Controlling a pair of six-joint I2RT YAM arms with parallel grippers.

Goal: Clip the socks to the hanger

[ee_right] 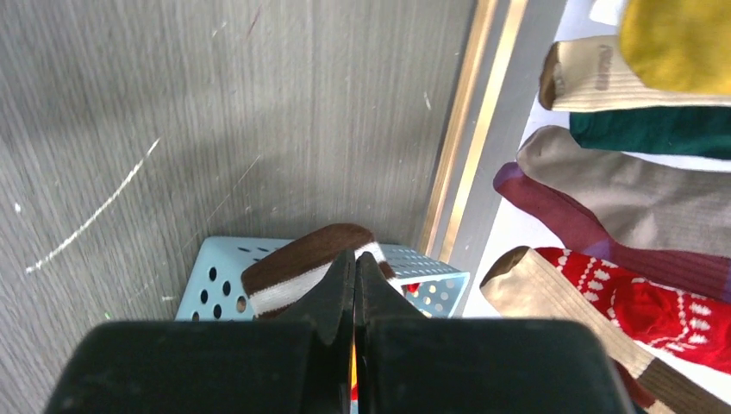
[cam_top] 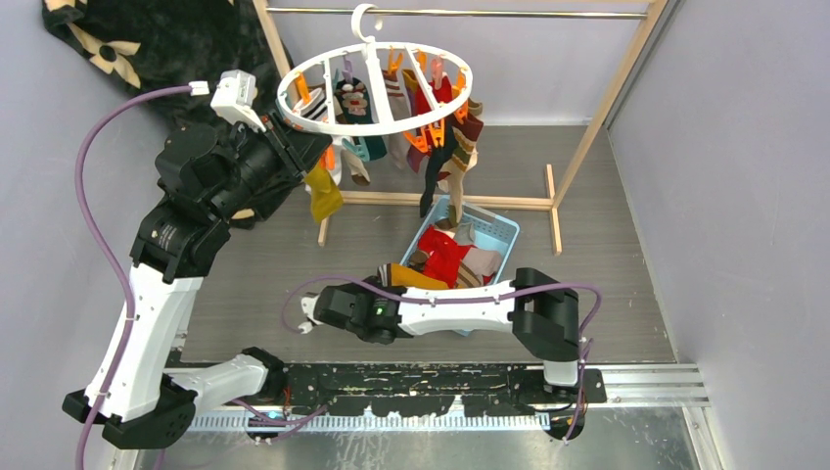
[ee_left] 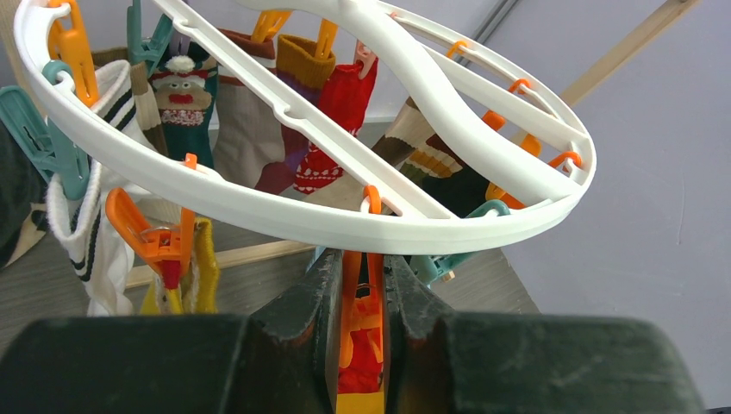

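The white round hanger [cam_top: 456,114] hangs from its hook, with several socks clipped round its ring. My left gripper is just under the ring, shut on an orange clip [ee_left: 351,289]. Red and yellow cloth shows below that clip; I cannot tell whether it is in the clip or farther behind. Beside it a mustard sock [ee_left: 206,267] hangs near another orange clip [ee_left: 161,237]. My right gripper is shut, with nothing seen between its fingertips, above the blue basket [ee_right: 217,259]. A brown-and-white sock [ee_right: 306,263] lies at the basket's edge.
More loose socks, among them a red one [cam_top: 442,257], fill the basket under the hanger. The wooden rack [cam_top: 577,122] stands behind, its base bar on the floor. Hanging socks [ee_right: 634,194] occupy the right of the right wrist view. Bare floor [cam_top: 264,294] lies left of the basket.
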